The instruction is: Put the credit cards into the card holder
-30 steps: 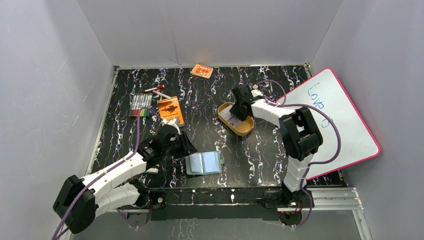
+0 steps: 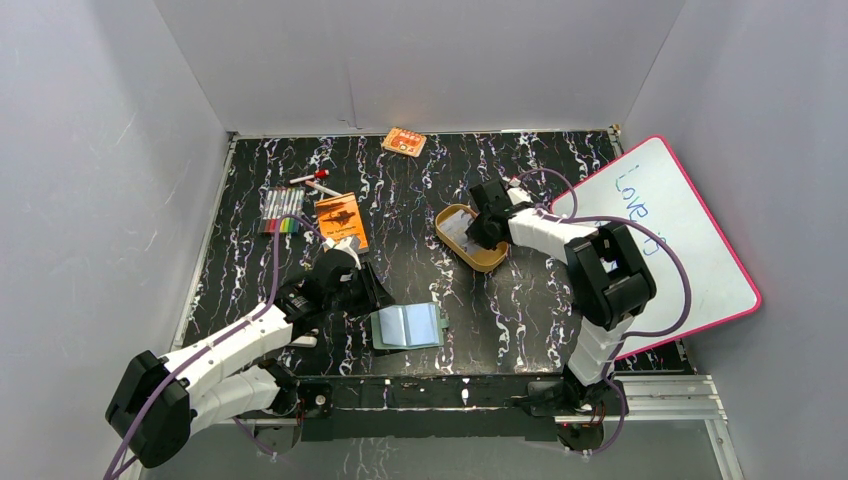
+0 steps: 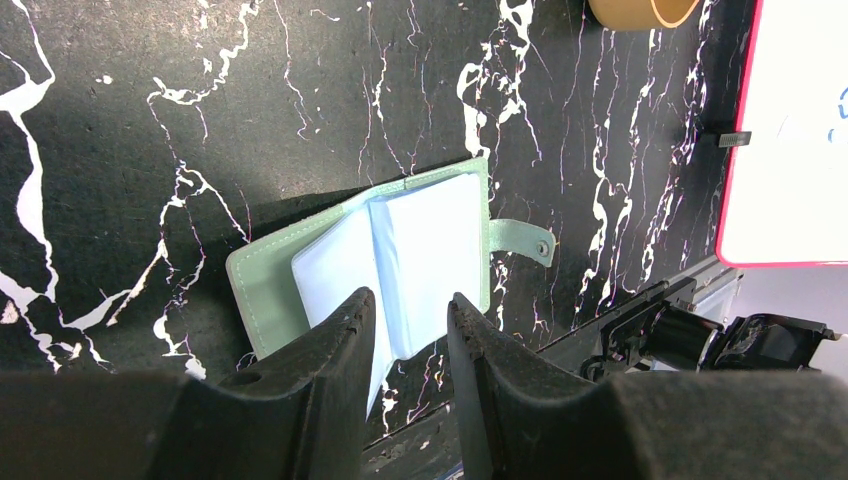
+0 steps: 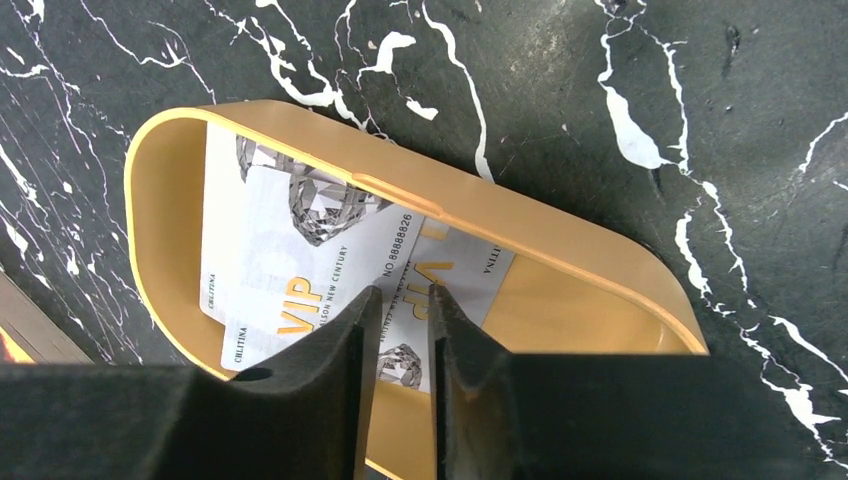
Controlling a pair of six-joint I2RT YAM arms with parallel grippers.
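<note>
Several white and grey VIP cards [image 4: 330, 260] lie overlapping inside a tan oval tray [image 4: 560, 255]. Over them, in the right wrist view, my right gripper is part open with a narrow gap, its fingertips close above the cards. Whether they touch a card cannot be told. The green card holder [image 3: 270, 270] lies spread open at the table's front, clear sleeves [image 3: 435, 250] facing up and its snap strap [image 3: 520, 238] out to the right. Above it my left gripper is part open, nothing between its fingers.
A whiteboard [image 2: 665, 235] with a red edge takes up the right side. An orange book [image 2: 342, 222] and colored markers [image 2: 281, 208] lie at left, a small orange box [image 2: 404, 141] at the back. Bare table lies between tray and holder.
My right arm has shifted slightly to the right and toward the front over the tray. The left arm, tray and card holder have stayed where they were.
</note>
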